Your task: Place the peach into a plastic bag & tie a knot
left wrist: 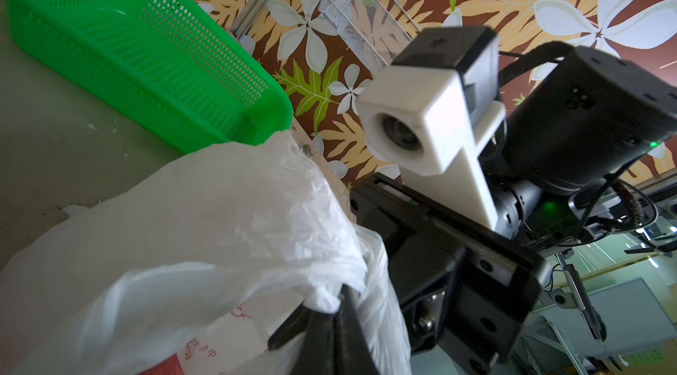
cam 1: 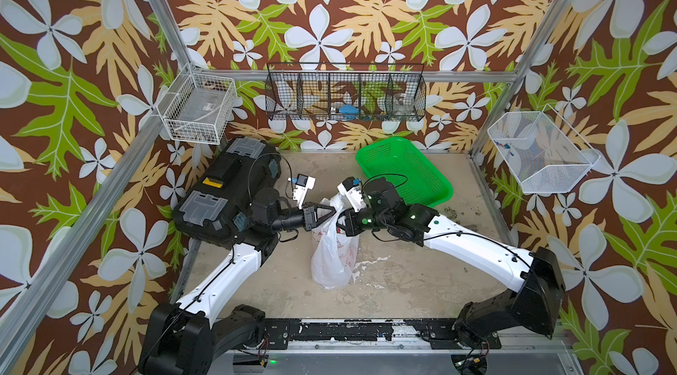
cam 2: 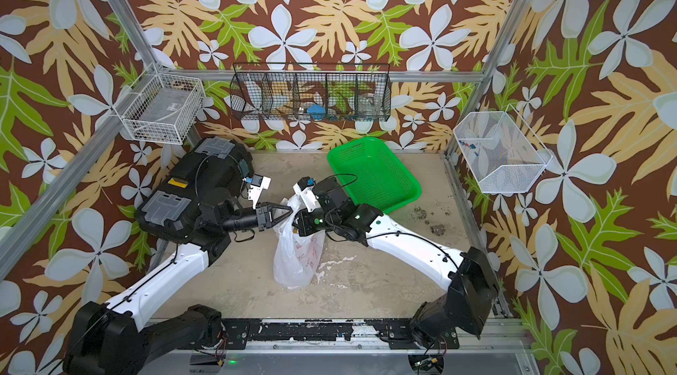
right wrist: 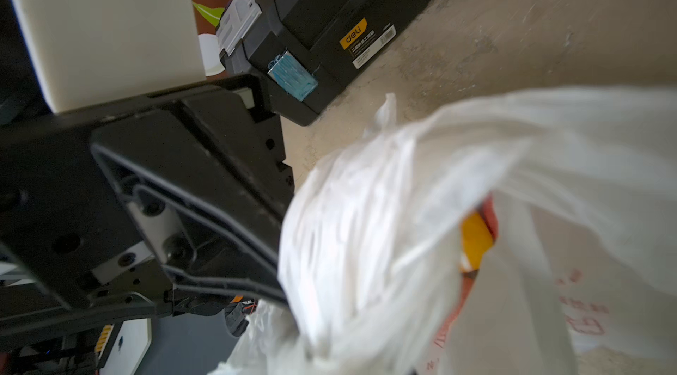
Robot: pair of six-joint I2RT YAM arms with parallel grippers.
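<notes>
A white plastic bag (cam 1: 331,262) (cam 2: 296,262) (left wrist: 176,234) (right wrist: 578,149) with red print stands upright on the table's middle, its top gathered and twisted between my two grippers, which face each other closely. My left gripper (cam 1: 326,213) (cam 2: 284,213) is shut at the bag's top; plastic covers its fingertips in the left wrist view. My right gripper (cam 1: 345,221) (cam 2: 304,222) is at the same bunch, its fingertips mostly hidden by plastic. A small red and yellow patch (right wrist: 476,234) shows in the bag's opening; whether it is the peach I cannot tell.
A green basket (cam 1: 402,170) lies behind at the right. A black toolbox (cam 1: 218,191) stands at the left. Wire baskets hang on the back and side walls. The table is clear at front left and front right.
</notes>
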